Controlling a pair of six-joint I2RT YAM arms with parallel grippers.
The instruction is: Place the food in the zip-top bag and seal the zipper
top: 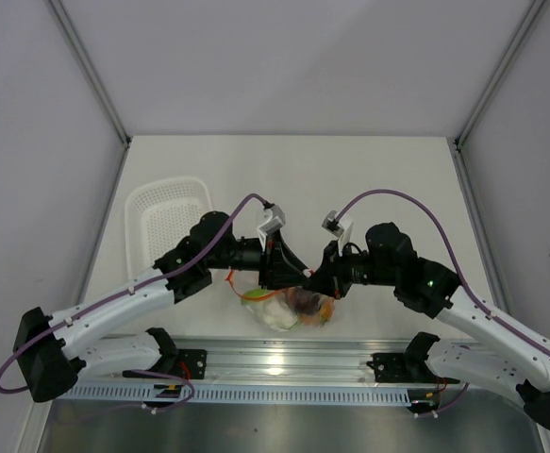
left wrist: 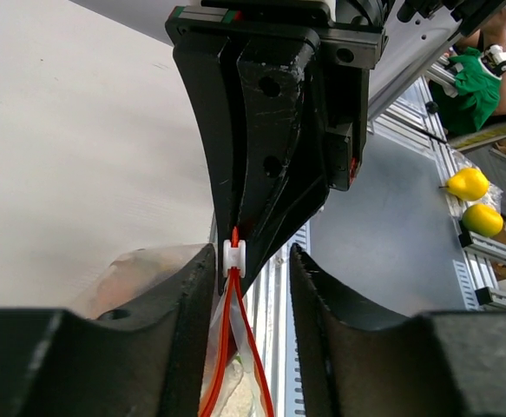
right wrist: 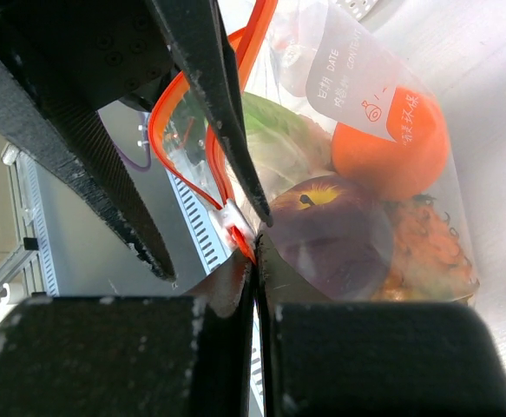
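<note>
The clear zip-top bag (right wrist: 426, 252) with an orange-red zipper holds food: an orange (right wrist: 391, 148), a dark purple fruit (right wrist: 331, 239), green leaf (right wrist: 279, 130) and a bumpy orange-brown piece. My right gripper is shut on the zipper's end, just past the white slider (left wrist: 234, 258). From the slider the zipper's two red strips (left wrist: 226, 330) spread apart, so the mouth is open there. My left gripper stands part open, one finger on each side of the slider, with a gap left. From above, both grippers meet over the bag and hide the slider.
An empty white basket (top: 166, 222) stands at the left of the white table. Behind the arms the table is clear. A metal rail (top: 275, 349) runs along the front edge, close to the bag.
</note>
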